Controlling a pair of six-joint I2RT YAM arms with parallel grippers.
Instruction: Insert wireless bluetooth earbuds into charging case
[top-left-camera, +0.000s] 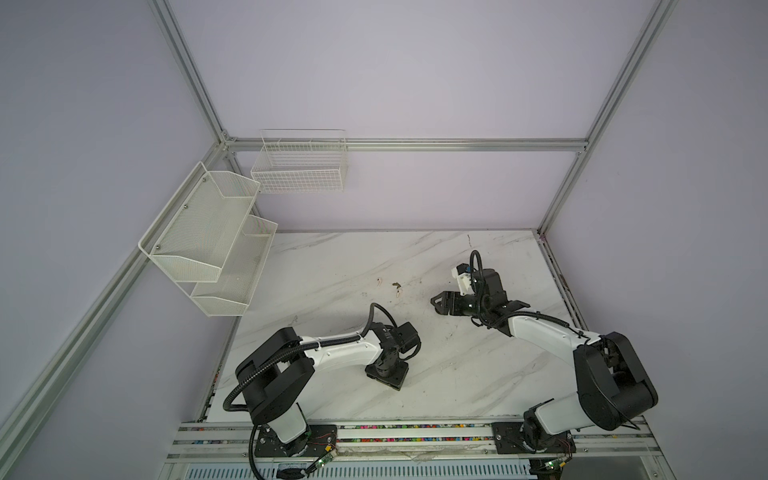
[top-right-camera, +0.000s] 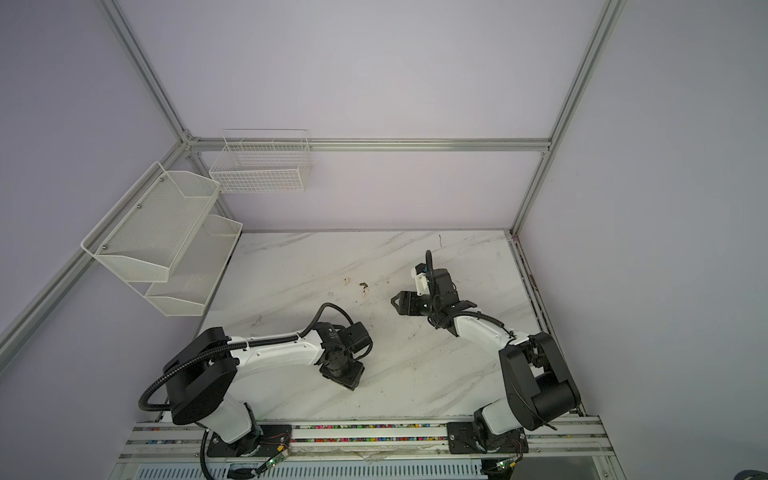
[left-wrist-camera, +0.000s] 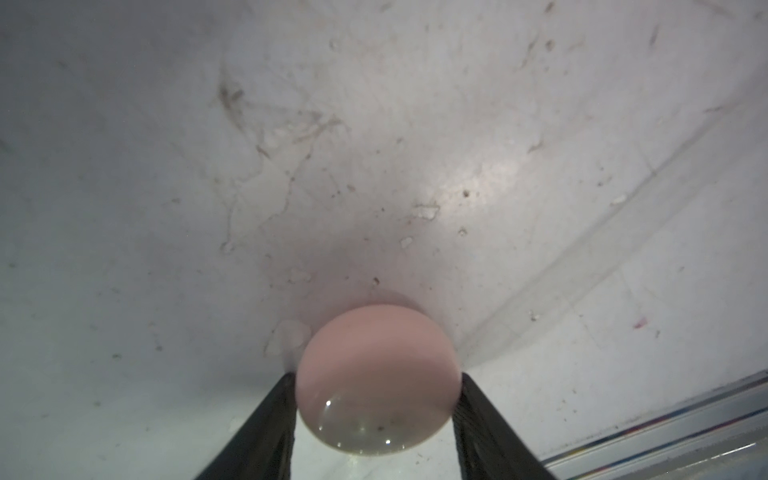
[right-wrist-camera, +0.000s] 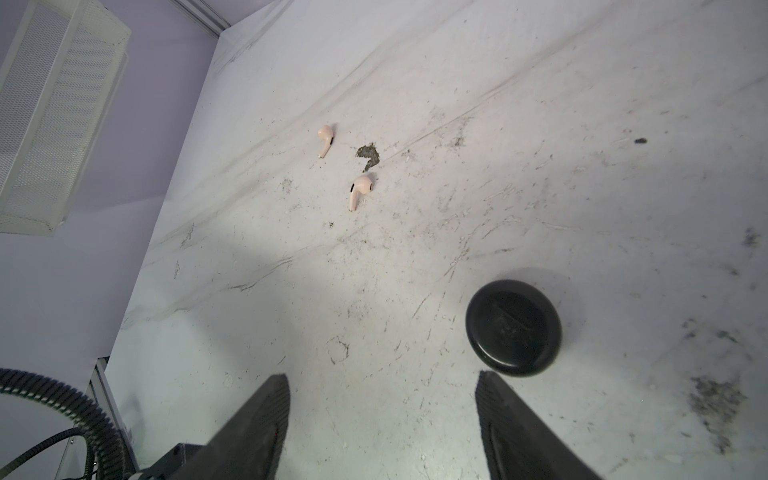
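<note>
In the left wrist view the rounded pink charging case (left-wrist-camera: 377, 376) lies on the table, seen from above. The fingertips of my left gripper stand at its two sides, very close or touching; whether they grip it cannot be told. No earbud slots show on the case. Two pale pink earbuds lie loose on the table in the right wrist view, one farther off (right-wrist-camera: 325, 139) and the other nearer (right-wrist-camera: 360, 192). My right gripper is open above the table, nothing between its fingers.
A black round disc (right-wrist-camera: 513, 328) lies on the table just beyond the right gripper's right finger. White mesh baskets (top-left-camera: 212, 240) hang on the left wall, and a wire basket (top-left-camera: 300, 166) on the back rail. The table between the arms is clear.
</note>
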